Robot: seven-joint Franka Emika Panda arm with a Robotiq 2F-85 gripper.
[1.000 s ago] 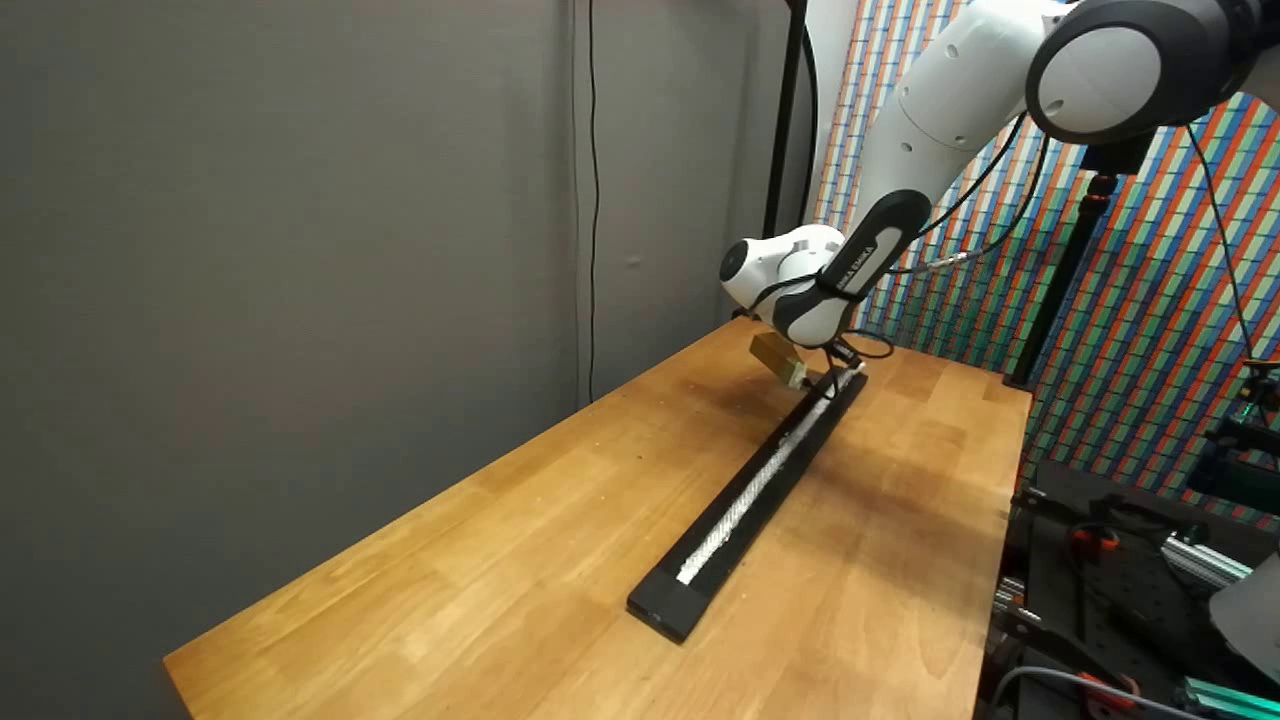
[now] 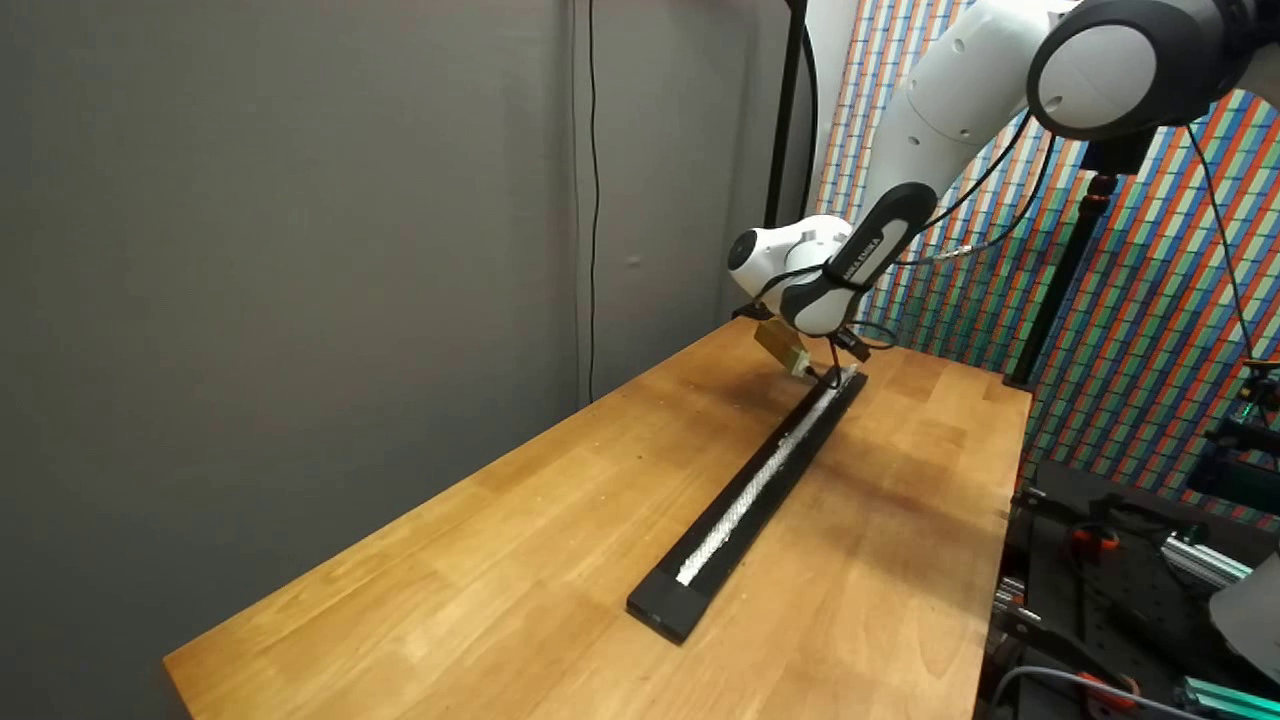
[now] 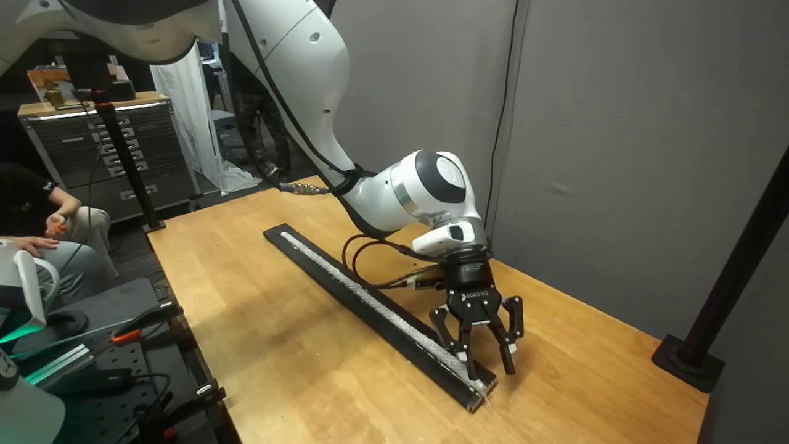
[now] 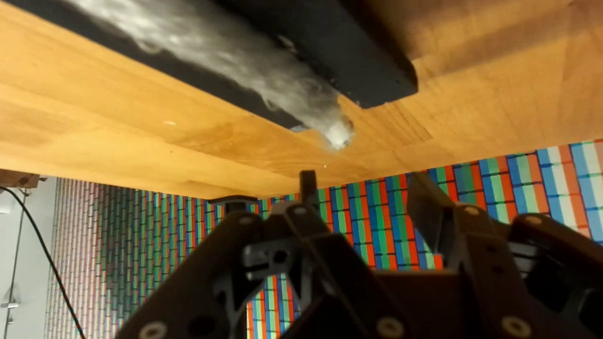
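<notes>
A long black bar (image 2: 675, 604) with a groove lies on the table, a white rope-like strip (image 2: 750, 494) running along its middle. In exterior view 2 my gripper (image 3: 491, 367) points downward beside the bar's near end, its fingers apart and only tabletop showing between them. One finger overlaps the strip (image 3: 410, 330) in that view; whether it touches cannot be told. The wrist view shows the strip's loose white end (image 4: 339, 134) sticking out past the black bar (image 4: 362, 68), out beyond the fingertips of the open gripper. Exterior view 1 hides the fingers behind the arm.
The wooden table (image 3: 244, 259) is clear on both sides of the bar. A black post (image 3: 688, 354) stands at its right edge, with a grey wall behind. Cables (image 3: 370, 281) loop beside the wrist, low over the bar.
In exterior view 1 the wrist has shifted slightly up and to the right. The bar and strip look to be in the same place.
</notes>
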